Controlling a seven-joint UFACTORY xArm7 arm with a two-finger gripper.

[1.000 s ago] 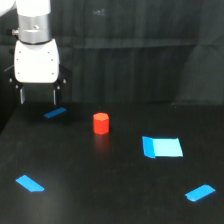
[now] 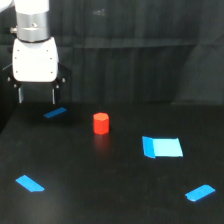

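A white robot gripper [image 2: 36, 86] hangs at the upper left, its dark fingers pointing down above the black table, with a gap visible between them. A red block [image 2: 101, 123] stands on the table right of the gripper, apart from it.
A light blue paper square [image 2: 167, 147] with a darker blue strip lies at the right. Blue tape strips [image 2: 55, 112] mark the table under the gripper, at the front left [image 2: 29, 183] and front right [image 2: 200, 192]. The middle foreground is clear.
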